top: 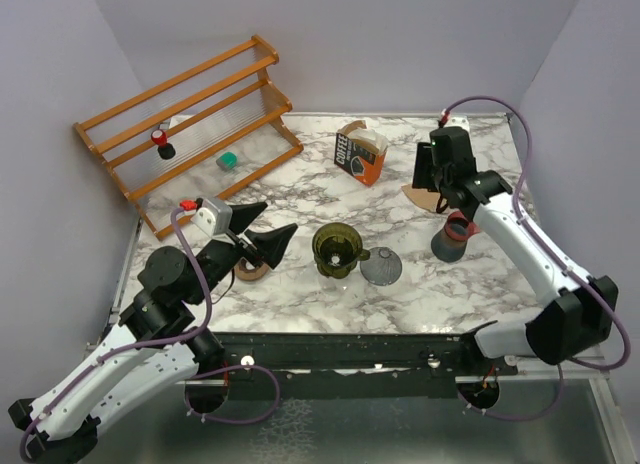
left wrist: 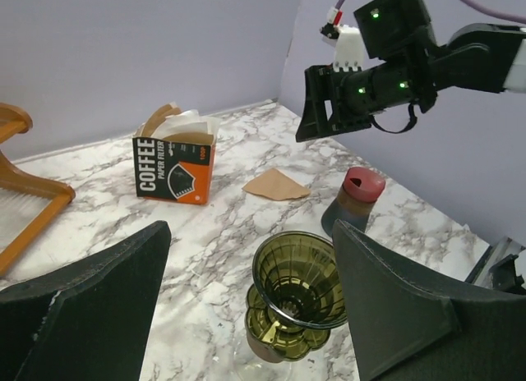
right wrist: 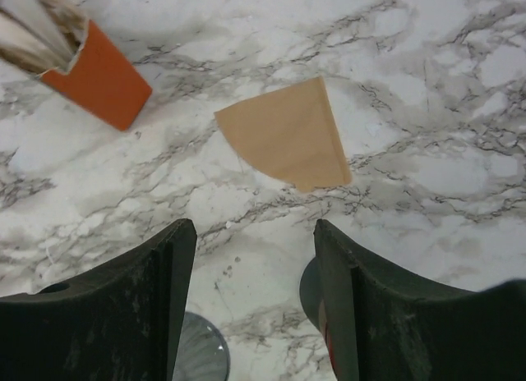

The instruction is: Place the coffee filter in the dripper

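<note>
The brown paper filter (top: 420, 196) lies folded on the marble at the back right, seen whole in the right wrist view (right wrist: 283, 133). My right gripper (top: 425, 164) is open above it, empty. The olive-green dripper (top: 338, 246) (left wrist: 297, 278) stands at centre on a clear vessel. My left gripper (top: 268, 229) is open, left of the dripper and above the table, with nothing between its fingers.
An orange coffee filter box (top: 365, 154) stands at the back centre. A dark cup with red top (top: 450, 239) is at right, a round grey lid (top: 382, 267) beside the dripper, a wooden rack (top: 180, 134) at back left.
</note>
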